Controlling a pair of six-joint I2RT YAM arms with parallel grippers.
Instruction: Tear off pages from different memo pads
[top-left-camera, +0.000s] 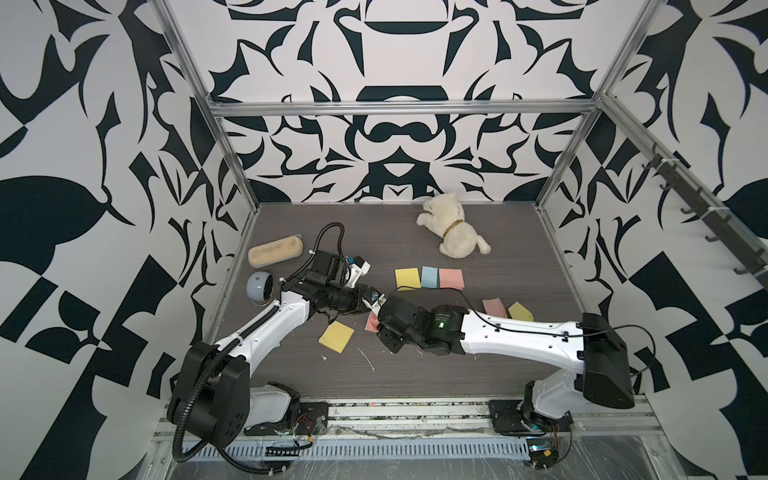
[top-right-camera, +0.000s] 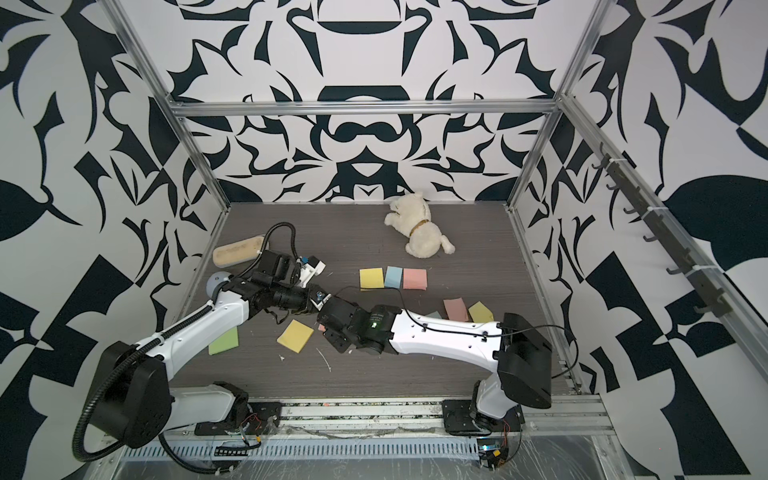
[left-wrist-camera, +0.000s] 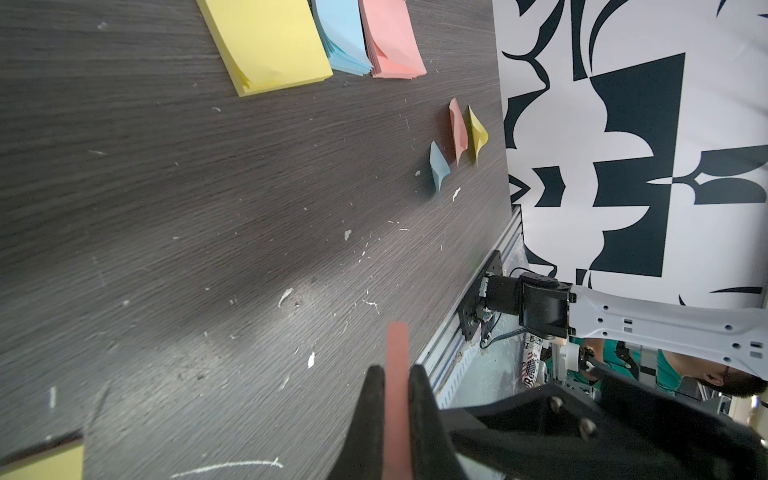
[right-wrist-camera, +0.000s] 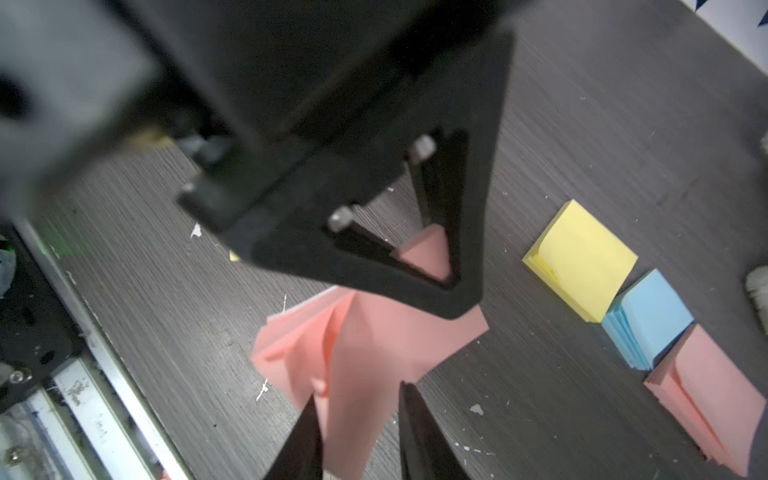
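Yellow (top-left-camera: 407, 277), blue (top-left-camera: 429, 277) and pink (top-left-camera: 450, 278) memo pads sit in a row mid-table. Another yellow pad (top-left-camera: 336, 336) lies toward the front. My left gripper is shut, with a narrow reddish strip at its tip in the left wrist view. In the right wrist view a crumpled pink sheet (right-wrist-camera: 376, 344) sits at the fingers of my right gripper, which stand part open, and beneath the black body of the other gripper. The two grippers meet at centre-left. Loose pink (top-right-camera: 454, 309) and yellow (top-right-camera: 480, 312) sheets lie at the right.
A white plush dog (top-left-camera: 452, 228) lies at the back. A tan oblong object (top-left-camera: 275, 250) and a round grey object (top-left-camera: 259, 286) are at the left. A green pad (top-right-camera: 223, 340) is at the front left.
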